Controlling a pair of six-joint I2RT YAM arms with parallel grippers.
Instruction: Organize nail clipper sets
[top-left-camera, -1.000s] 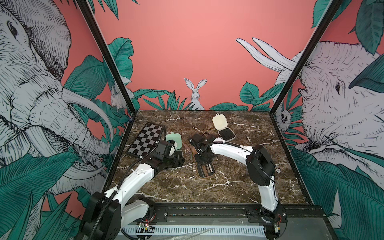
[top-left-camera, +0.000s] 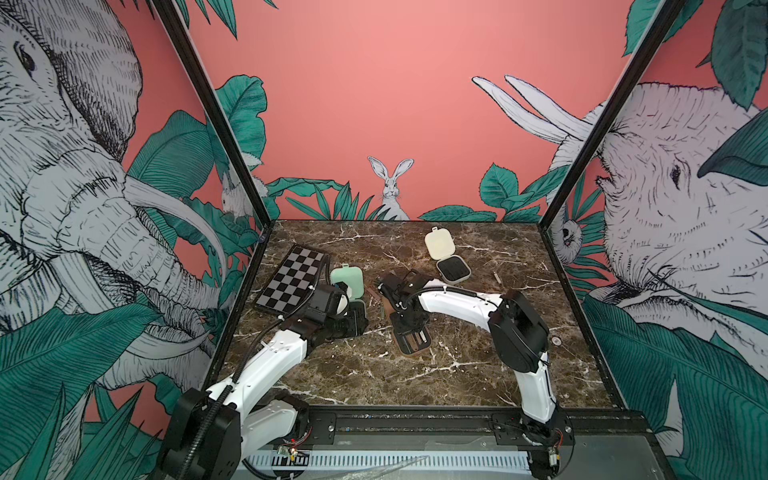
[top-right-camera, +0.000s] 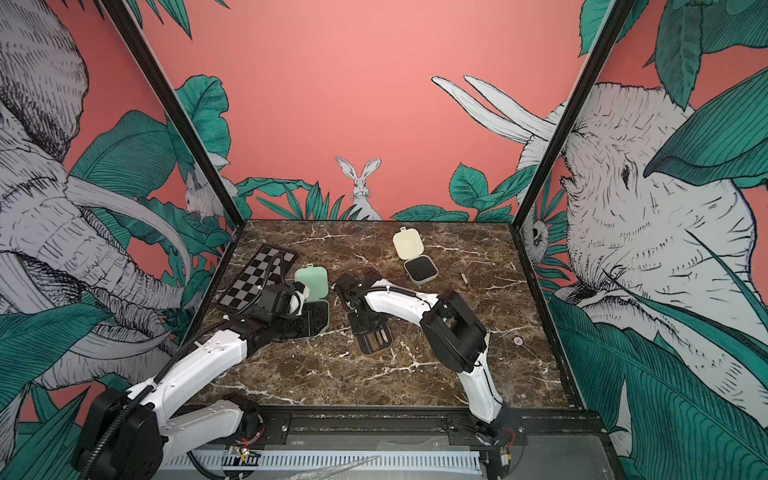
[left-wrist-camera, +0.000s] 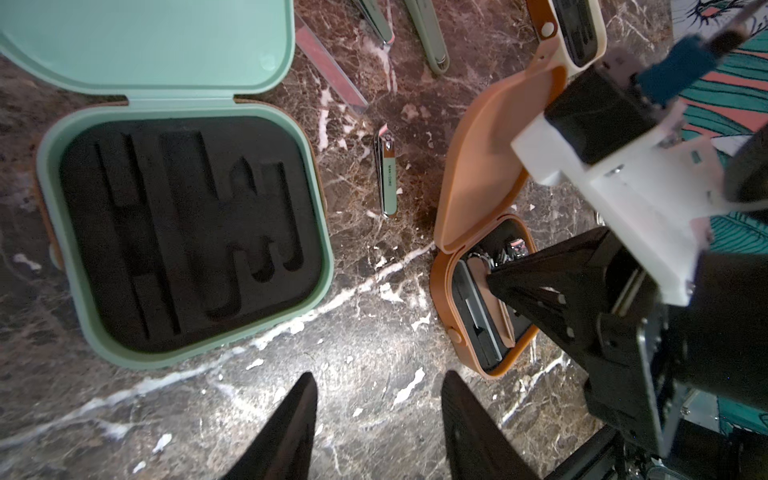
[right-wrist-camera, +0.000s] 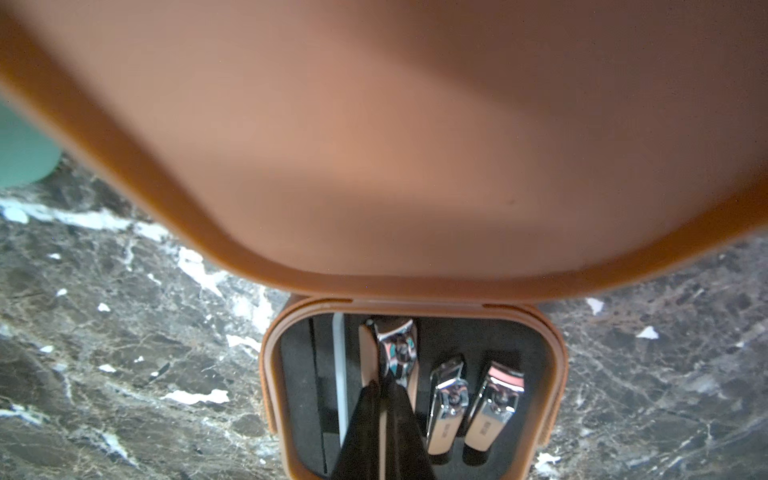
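The orange case (right-wrist-camera: 272, 384) lies open, its lid (right-wrist-camera: 448, 160) raised. In its black foam sit a file (right-wrist-camera: 340, 368), a large clipper (right-wrist-camera: 397, 345) and two smaller clippers, one (right-wrist-camera: 448, 408) beside the other (right-wrist-camera: 496, 404). My right gripper is shut with its tips at the large clipper's body; nothing shows held between them. An open green case (left-wrist-camera: 316, 296) has bare foam slots. Over the marble just right of that case, my left gripper is open and empty. A small green clipper (left-wrist-camera: 387, 176) lies loose between the two cases.
Beyond it lie a pink file (left-wrist-camera: 332, 68) and more green tools, including a long one (left-wrist-camera: 428, 36). An open cream case (top-left-camera: 453, 269) stands farther back. A checkered board (top-left-camera: 292, 278) is at the left. The front right of the table is largely clear.
My right gripper has shifted slightly toward the front of the table over the orange case. The left arm looks almost still.
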